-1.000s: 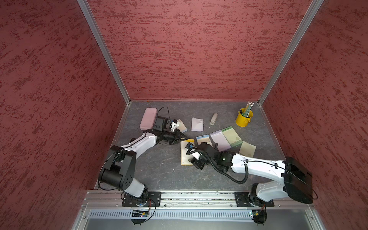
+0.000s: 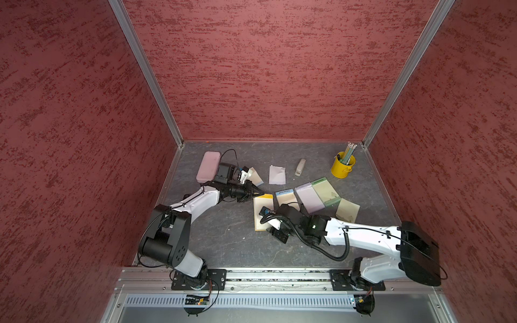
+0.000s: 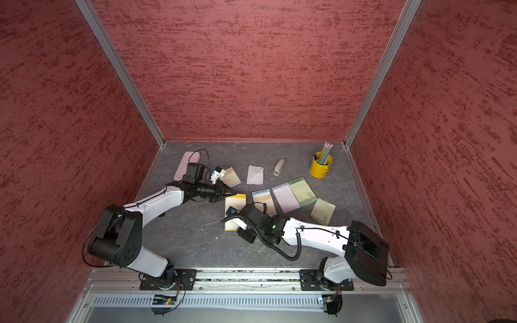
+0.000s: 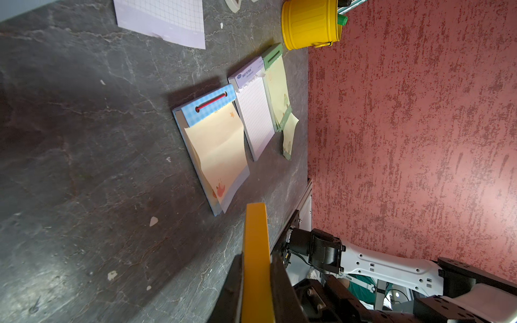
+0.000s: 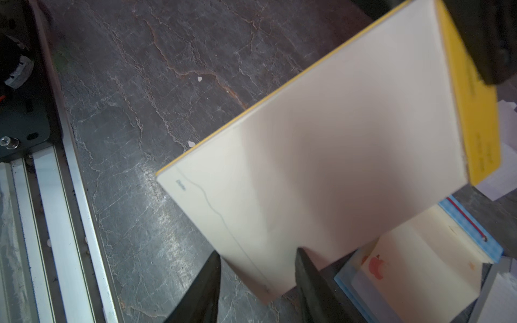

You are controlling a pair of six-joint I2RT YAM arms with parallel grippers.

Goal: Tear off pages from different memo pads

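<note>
A memo pad with a yellow binding [image 5: 476,102] and cream pages [image 5: 323,145] is raised off the table, as the right wrist view shows. My left gripper [image 2: 261,195] is shut on the yellow binding, which shows edge-on in the left wrist view between the dark fingers. At the pad's lower corner my right gripper stands part open, a finger [image 5: 207,285] on each side of that corner in the view. Whether the fingers touch the paper I cannot tell. A blue-checked pad [image 4: 215,145] lies beside a lilac pad [image 4: 255,107] and a green pad [image 4: 277,86].
Loose sheets lie about: a lilac one [image 2: 277,175], a cream one [image 2: 255,176] and a green one [image 2: 348,210]. A yellow bucket [image 2: 341,169] of pencils, a stapler [image 2: 300,167] and a pink case [image 2: 208,166] stand further back. The front left of the table is bare.
Both arms and the yellow-bound pad have shifted only slightly. My right gripper is a little lower in the top left view than a second ago. The other pads and sheets have not moved.
</note>
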